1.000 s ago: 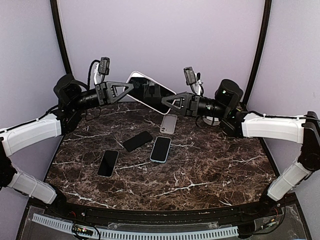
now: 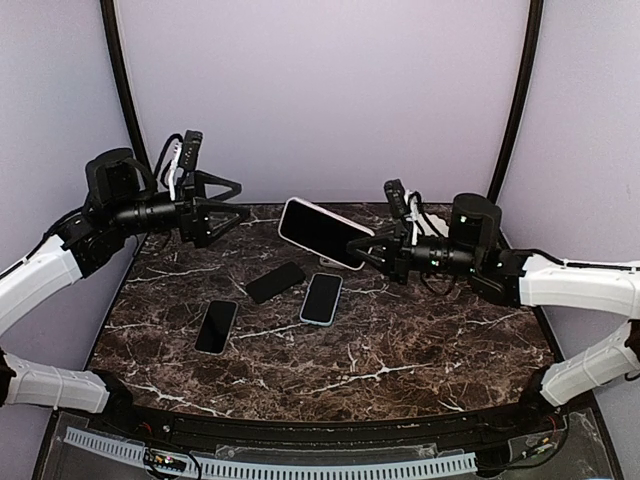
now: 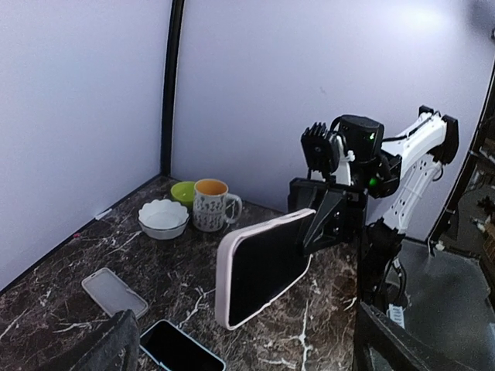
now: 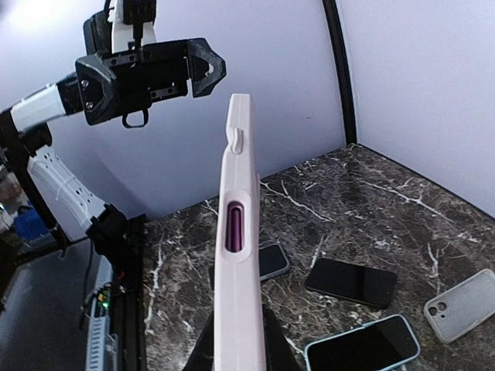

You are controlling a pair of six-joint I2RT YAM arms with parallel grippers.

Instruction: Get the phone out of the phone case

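A black-screened phone [image 2: 322, 232] sits in a pale pink case [image 3: 224, 282], tilted and raised above the table. My right gripper [image 2: 362, 248] is shut on its right end. The right wrist view shows the case edge-on [image 4: 238, 309], with a side opening and the gripper's fingers on both sides. My left gripper [image 2: 242, 200] stands open to the left of the phone, clear of it, with nothing between its fingers. The part of the phone's right end under the right fingers is hidden.
On the table lie a phone with a light blue rim [image 2: 321, 299], two dark phones [image 2: 275, 282] [image 2: 216, 327] and a light grey case [image 4: 464, 305]. A mug [image 3: 213, 205], a white bowl [image 3: 163, 219] and a green bowl [image 3: 183, 192] stand toward the back. The front right is clear.
My left gripper has let go of the phone's left end, opened and drawn back a little left. The right gripper has moved right and down with the cased phone.
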